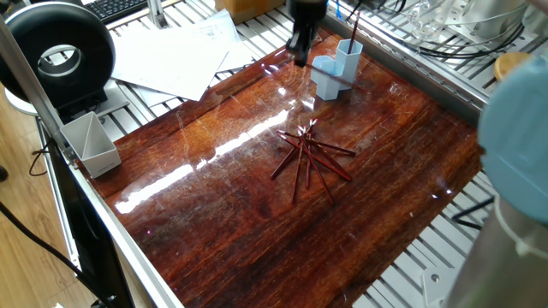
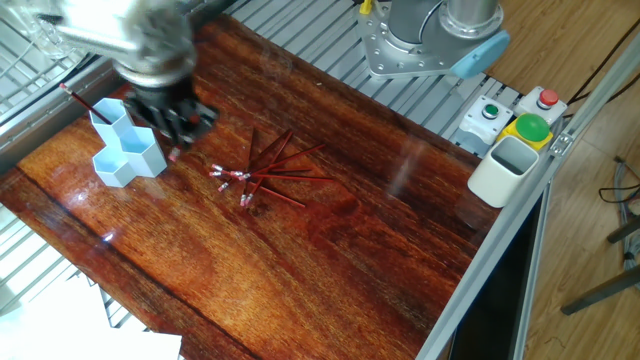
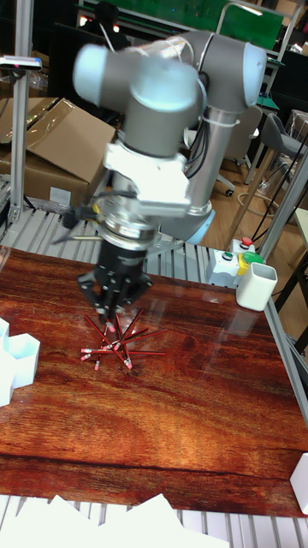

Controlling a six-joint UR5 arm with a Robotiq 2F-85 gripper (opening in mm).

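Blurred by motion, my gripper (image 1: 298, 56) hangs near the light blue holder of joined hexagonal cups (image 1: 326, 85), above the table. It appears shut on a dark red pencil (image 2: 174, 155), whose pale tip shows below the fingers in exterior view 2; in exterior view 1 a thin slanting shaft runs from the fingertips across the holder. One pencil (image 2: 82, 103) stands tilted in a cup of the holder (image 2: 142, 152). Several more dark red pencils (image 1: 313, 162) lie fanned in a loose pile mid-table, their pale ends bunched together. In exterior view 3 the gripper (image 3: 111, 303) appears above the pile.
An empty white container (image 1: 92, 145) stands at one table edge. White papers (image 1: 171, 60) lie beyond the brown board (image 1: 214, 231), beside a black ring-shaped device (image 1: 58, 53). Another white cup (image 2: 503, 170) stands near the stop buttons (image 2: 533, 127). Much of the board is bare.
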